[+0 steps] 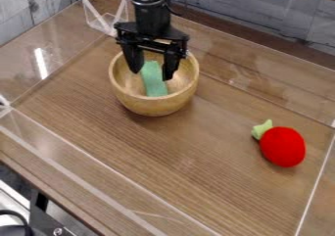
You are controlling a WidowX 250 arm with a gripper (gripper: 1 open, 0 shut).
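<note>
The black gripper (152,50) hangs over a tan wooden bowl (155,102) at the upper middle, its fingers spread open at the bowl's back part. A green elongated object (153,79) lies in the bowl below the gripper. A red object (283,146) with a pale green top lies on the table at the right.
The wooden table (144,181) is clear across the front and at the back right. A clear, transparent piece at the upper left is hard to make out. A dark edge runs along the lower left.
</note>
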